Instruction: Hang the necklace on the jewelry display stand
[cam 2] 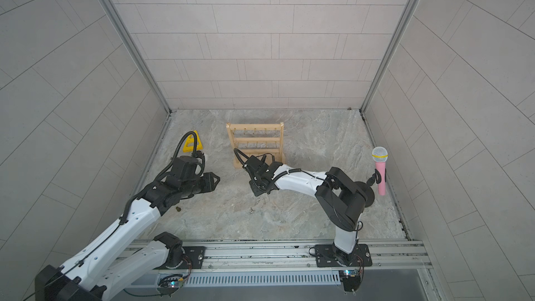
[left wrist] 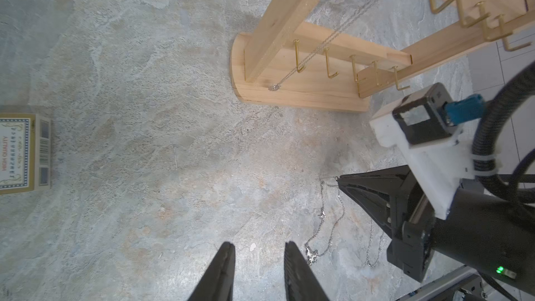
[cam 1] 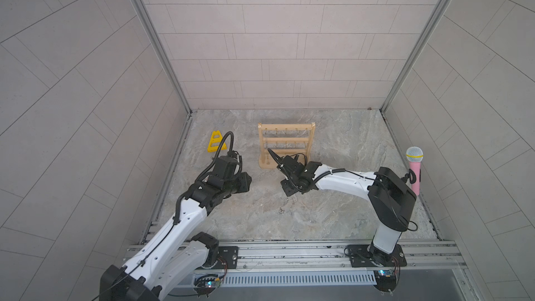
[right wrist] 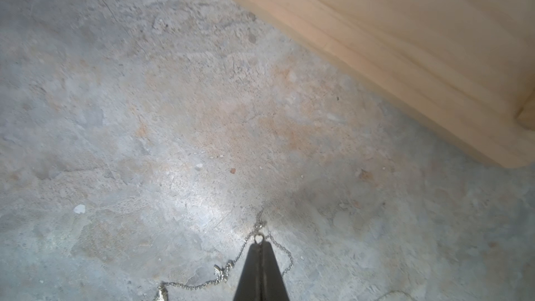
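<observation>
The wooden jewelry stand (cam 1: 286,126) with brass hooks stands at the back centre, one silver chain (left wrist: 356,15) hanging diagonally across it in the left wrist view. My right gripper is shut on a small ring of a silver necklace (right wrist: 223,272) at its fingertips, just in front of the stand's base. The necklace's chain trails downward, seen also in the left wrist view (left wrist: 309,250). My left gripper is open with nothing between its fingers, over bare floor to the left of the right gripper.
A yellow object (cam 1: 214,143) lies left of the stand. A printed box (left wrist: 16,152) is at the left of the left wrist view. A pink microphone (cam 1: 414,175) is at the far right. Another chain (left wrist: 372,250) lies under my right arm. The floor between box and stand is clear.
</observation>
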